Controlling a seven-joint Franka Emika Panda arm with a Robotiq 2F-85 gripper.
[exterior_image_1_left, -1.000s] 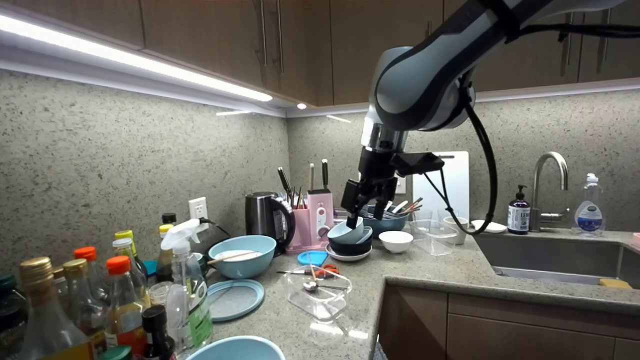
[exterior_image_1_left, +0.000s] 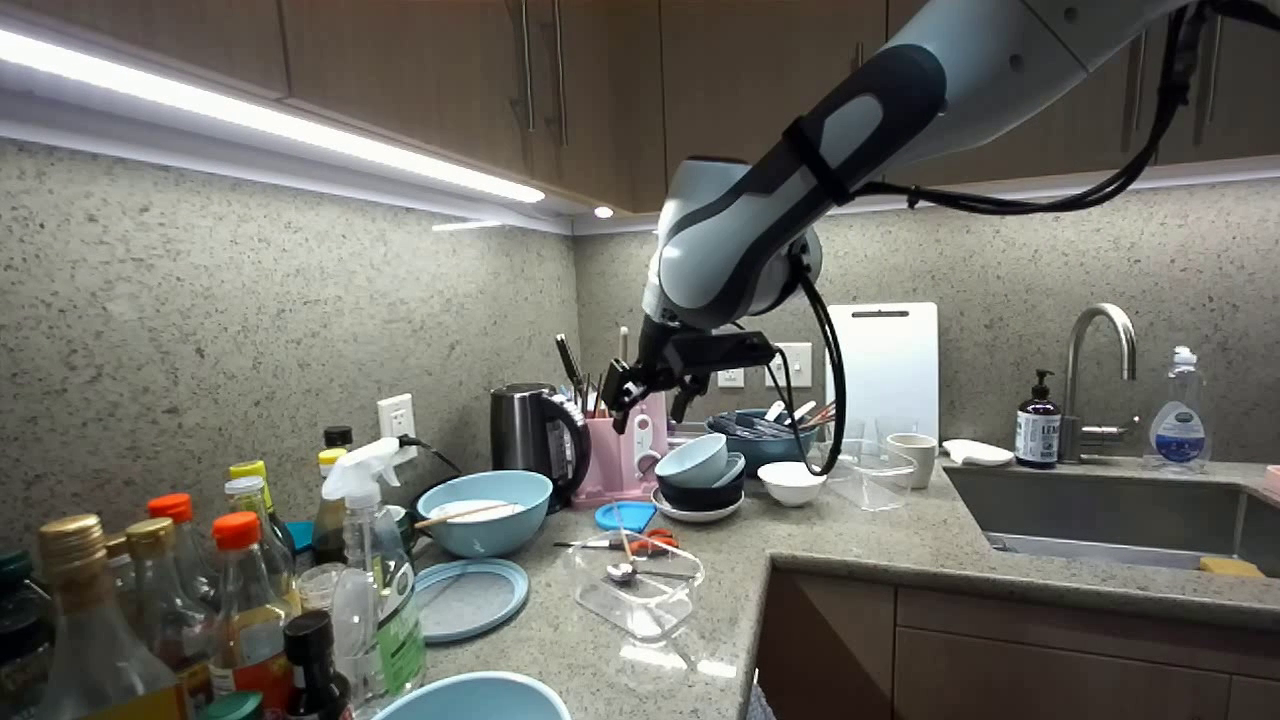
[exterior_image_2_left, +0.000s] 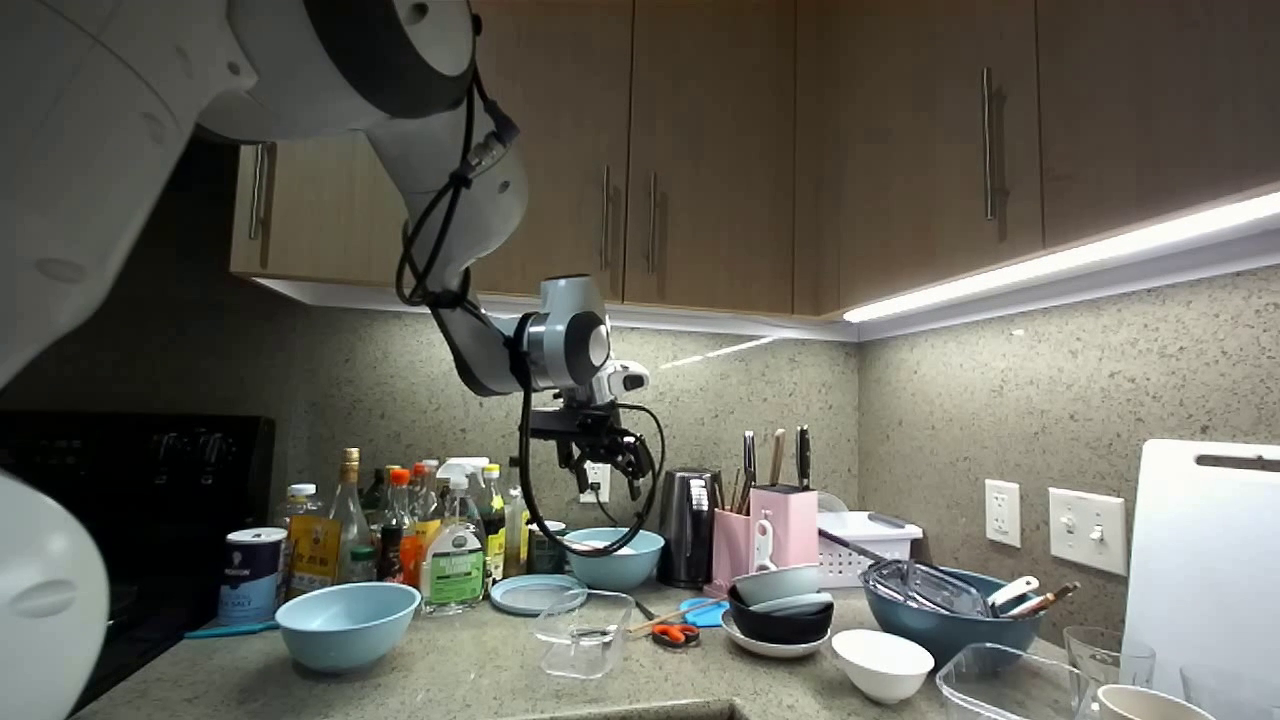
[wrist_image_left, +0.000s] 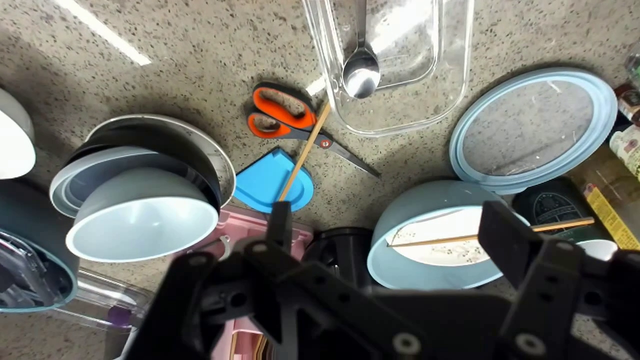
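Observation:
My gripper (exterior_image_1_left: 651, 406) hangs in the air above the counter's back corner, with its fingers apart and nothing between them. In the wrist view, its two black fingertips (wrist_image_left: 279, 223) stand wide of each other. Below them sits a light blue bowl (wrist_image_left: 393, 240) holding something white and a wooden stick. Orange-handled scissors (wrist_image_left: 321, 141) lie beside a blue scoop-like piece (wrist_image_left: 270, 180), with another wooden stick across them. A metal spoon (wrist_image_left: 361, 72) rests in a clear container (wrist_image_left: 414, 123). Tilted light blue bowls (wrist_image_left: 144, 222) are piled in a black bowl on a white plate.
A dark kettle (exterior_image_1_left: 524, 450) and pink knife block (exterior_image_1_left: 648, 456) stand near the wall under the gripper. Bottles crowd the left side, by a spray bottle (exterior_image_1_left: 372, 540) and a round blue-rimmed lid (exterior_image_1_left: 470, 600). The sink (exterior_image_1_left: 1116, 510) lies to the right. Upper cabinets hang overhead.
In exterior view 1, my arm and gripper have moved left, from over the bowl pile to in front of the knife block. The counter objects look unmoved.

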